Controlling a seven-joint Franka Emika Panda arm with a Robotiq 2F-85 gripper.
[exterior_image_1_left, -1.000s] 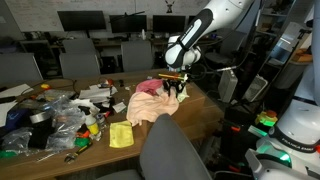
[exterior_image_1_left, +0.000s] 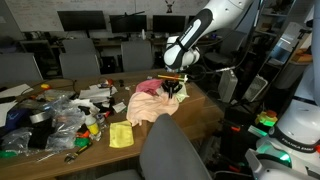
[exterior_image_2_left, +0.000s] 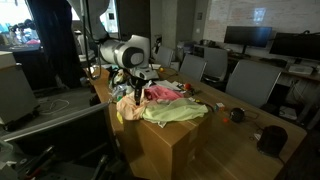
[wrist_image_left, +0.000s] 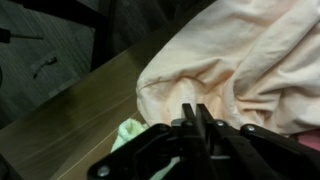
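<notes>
A peach cloth (exterior_image_1_left: 150, 107) lies crumpled on the wooden table, and in the wrist view the same peach cloth (wrist_image_left: 195, 62) spreads in loose folds near the table's edge. My gripper is over its lower border with its fingers close together. Nothing clearly shows between them; the contact at the tips is hard to make out. A pale green cloth (exterior_image_2_left: 177, 110) lies next to the peach one and hangs toward the table's edge. Behind them is a pink cloth (exterior_image_2_left: 160, 92). From outside, my gripper (exterior_image_1_left: 168, 91) is down at the cloths, its tips too small to read.
A yellow cloth (exterior_image_1_left: 121, 134) lies flat, apart from the pile. Clear plastic bags (exterior_image_1_left: 68, 125) and bottles crowd the table's left part. Bare wood (wrist_image_left: 95, 105) runs along the edge near my gripper. Grey chairs (exterior_image_2_left: 246, 90) stand around the table.
My gripper appears at about the same height over the cloths as a second ago. The cloths show no clear movement.
</notes>
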